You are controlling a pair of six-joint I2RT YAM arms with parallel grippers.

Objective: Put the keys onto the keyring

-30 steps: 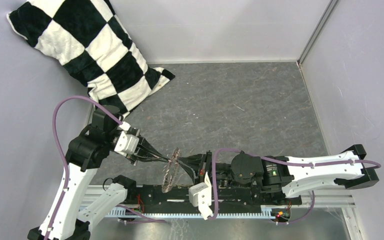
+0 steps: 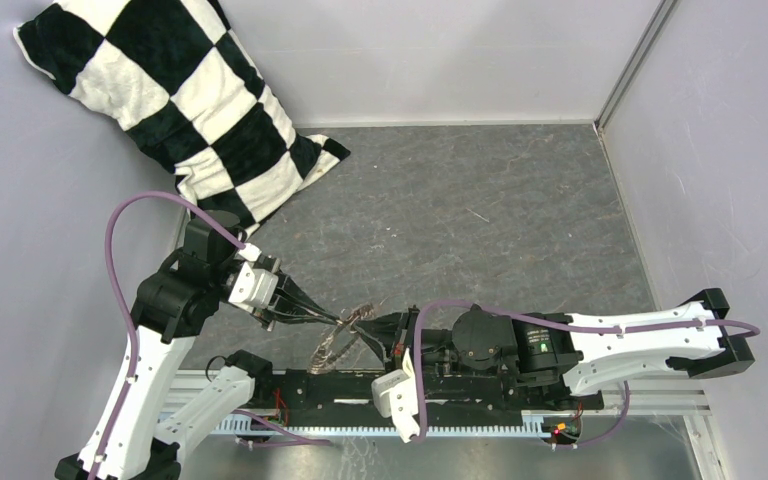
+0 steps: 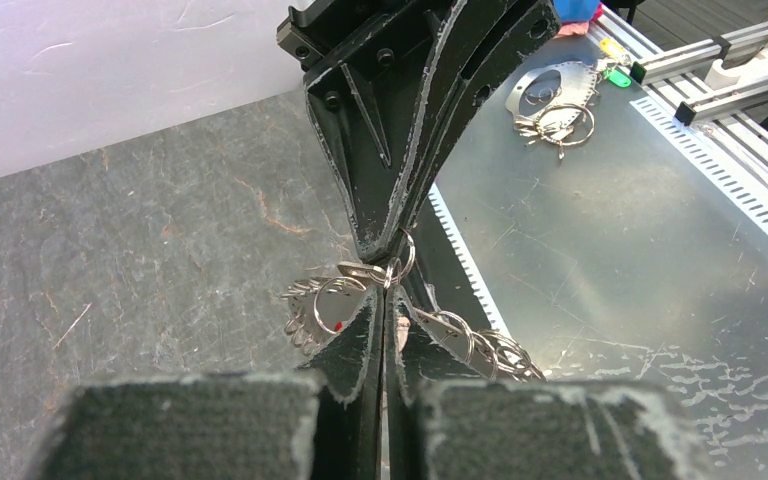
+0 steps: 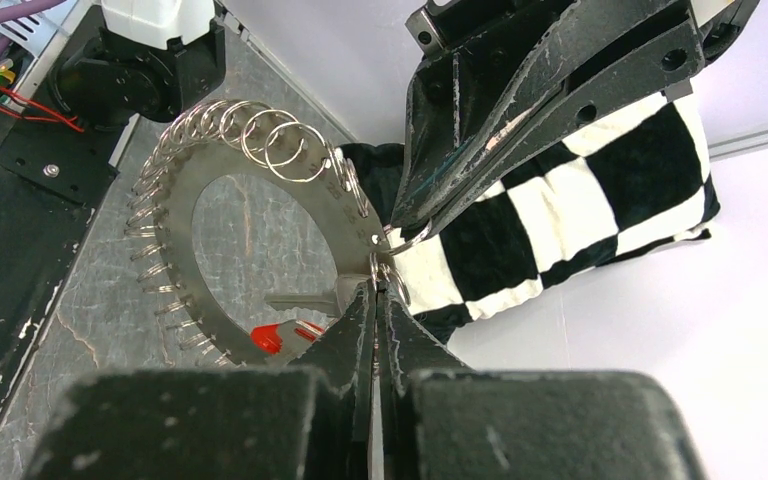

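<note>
A flat metal keyring plate (image 4: 325, 215), edged with several small wire rings, hangs between my two grippers. My left gripper (image 2: 338, 321) is shut; in the right wrist view its fingertips (image 4: 415, 222) pinch a thin wire ring (image 4: 418, 238) beside the plate. My right gripper is shut as well, with a small wire ring (image 4: 376, 266) at its tips. Just behind those tips a silver key (image 4: 300, 301) lies across the plate's opening. Lower down shows a red piece (image 4: 282, 336), partly covered by the right fingers. Whether the key's ring passes through the plate, I cannot tell.
Another ring plate with keys (image 3: 560, 115) lies on the metal surface near the rail, beside a green tag (image 3: 618, 77). A checkered pillow (image 2: 195, 95) leans in the back left corner. The grey floor (image 2: 460, 220) is clear.
The keyring plate has turned from nearly upright to slanted, its top rightward and its bottom leftward. My right gripper has shifted slightly left; the left arm looks still.
</note>
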